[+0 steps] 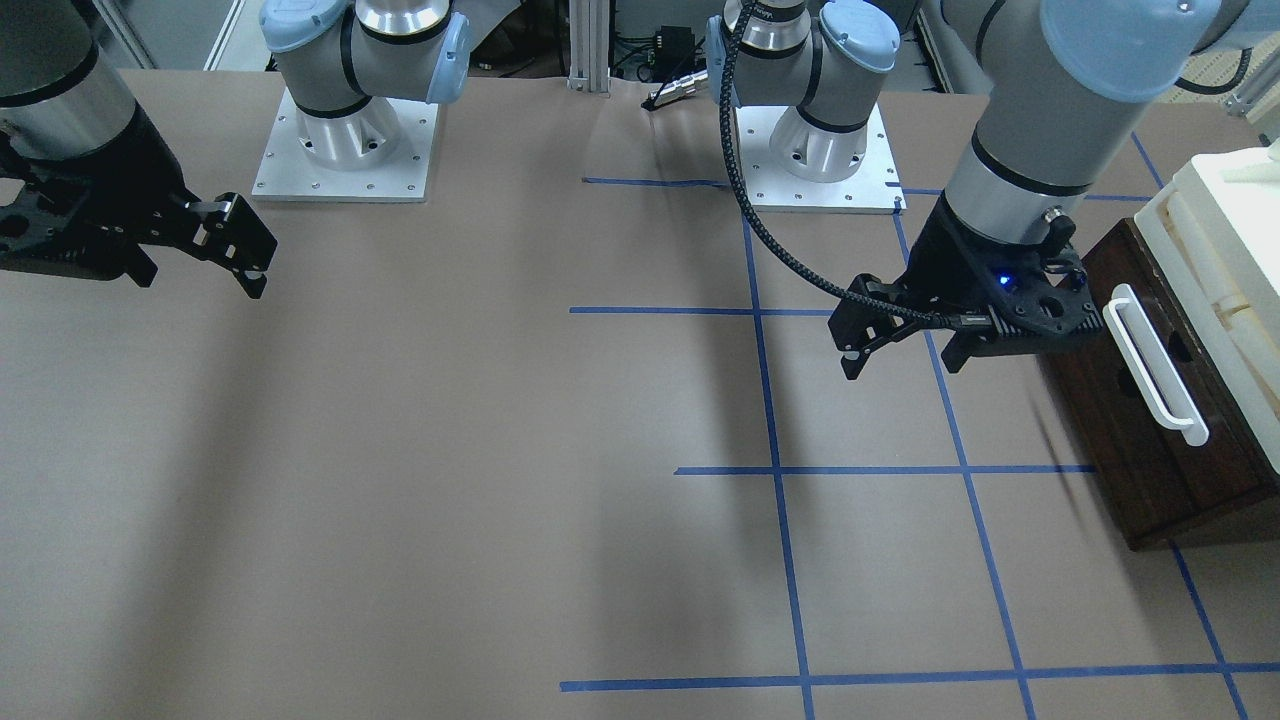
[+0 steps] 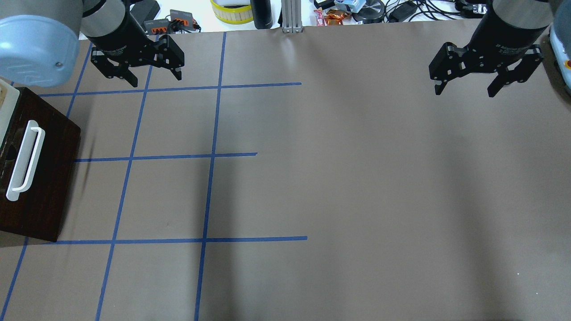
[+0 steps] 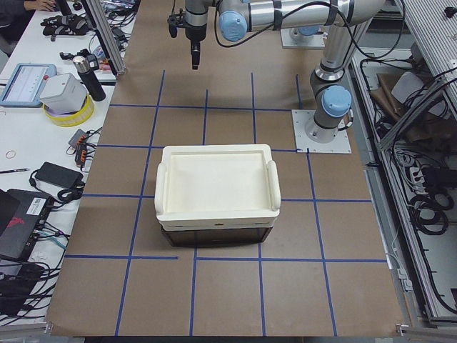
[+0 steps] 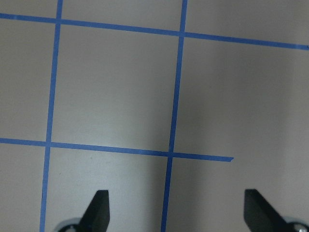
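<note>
My gripper stands open over the bare gridded table in the left wrist view, its two dark fingertips far apart at the bottom edge and nothing between them. In the front view a black gripper (image 1: 900, 358) hangs above the blue lines, beside a dark wooden box (image 1: 1116, 456) with a white handle (image 1: 1154, 360) and a cream top. The top view shows that box (image 2: 53, 187) at the left edge. In the left view a white lidded tray (image 3: 218, 182) sits on top of it.
Another arm's gripper (image 1: 204, 252) hangs at the front view's left. More arm bases (image 1: 288, 168) stand along the back edge. Cables and small items lie beyond the table's edge in the left and top views. The middle of the table is clear.
</note>
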